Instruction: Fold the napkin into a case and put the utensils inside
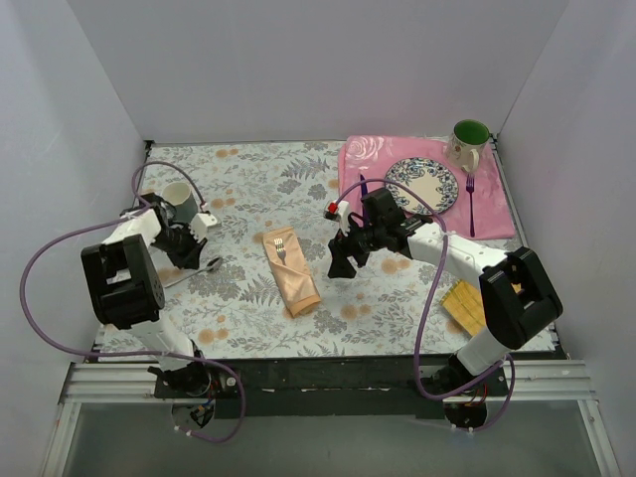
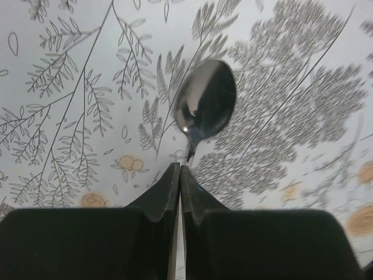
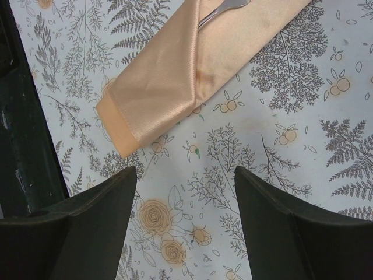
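Observation:
A metal spoon [image 2: 205,96] points its bowl away from my left gripper, which is shut on its handle. From above, the spoon [image 1: 214,265] shows to the right of that gripper [image 1: 187,264], its handle running left under the arm. At the middle of the table lies the folded peach napkin [image 1: 298,290], a fork [image 1: 280,250] tucked into its pocket with the tines out. To the right of the napkin, my right gripper stands open with nothing between its fingers; in the right wrist view the napkin [image 3: 157,87] lies beyond them.
A grey-green cup [image 1: 181,202] stands close behind the left gripper. At the back right are a pink cloth [image 1: 487,214], a patterned plate [image 1: 421,186], a purple fork [image 1: 470,204] and a green mug [image 1: 467,144]. A yellow item [image 1: 464,306] lies at right.

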